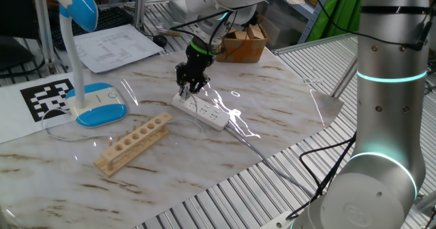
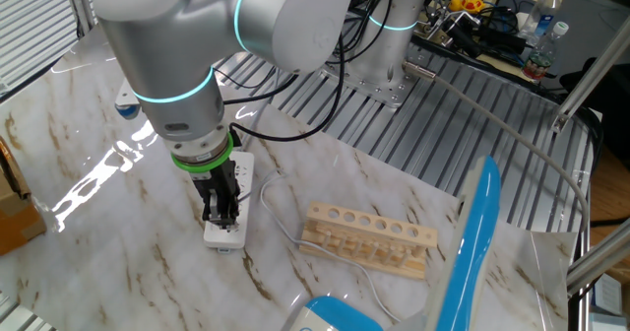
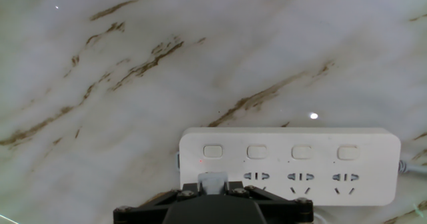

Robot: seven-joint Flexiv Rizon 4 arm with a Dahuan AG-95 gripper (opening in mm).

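A white power strip (image 3: 290, 141) lies on the marble-patterned table, with a row of switches and sockets facing up. At its end away from the cord, my gripper points down, its fingers closed on either side of a pale plug (image 3: 213, 179). The plug sits over the end socket, in line with the first switch; the fingers hide how deep it goes. A thin white cable (image 2: 264, 195) runs from near the gripper across the table towards the blue and white lamp (image 1: 101, 106). In exterior view 1, the gripper (image 1: 185, 91) is low over the strip (image 1: 211, 113).
A wooden test-tube rack (image 1: 136, 144) stands near the lamp, with the white cable passing close by it. A cardboard box (image 1: 242, 48) is behind the arm. Papers (image 1: 119, 48) lie at the back left. Bare table stretches in front of the strip.
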